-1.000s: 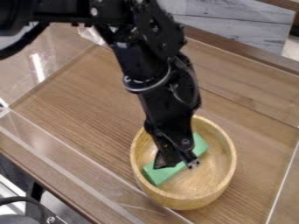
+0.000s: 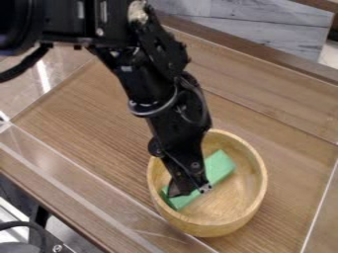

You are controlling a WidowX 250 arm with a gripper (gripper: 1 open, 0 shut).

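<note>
My black gripper [image 2: 185, 178] reaches down from the top left into a round light wooden bowl [image 2: 238, 212] at the lower right. A flat green block [image 2: 215, 168] lies in the bowl, partly hidden behind the gripper's tip. The fingers are dark and overlap the block, so whether they are open or shut is unclear.
The wooden table [image 2: 79, 128] is clear left of the bowl and behind it at the right. A pale grey board stands beyond the back edge. A dark cable lies at the bottom left corner, off the table's front edge.
The gripper has moved slightly to the left and tilted over the bowl. The block and bowl look nearly unchanged.
</note>
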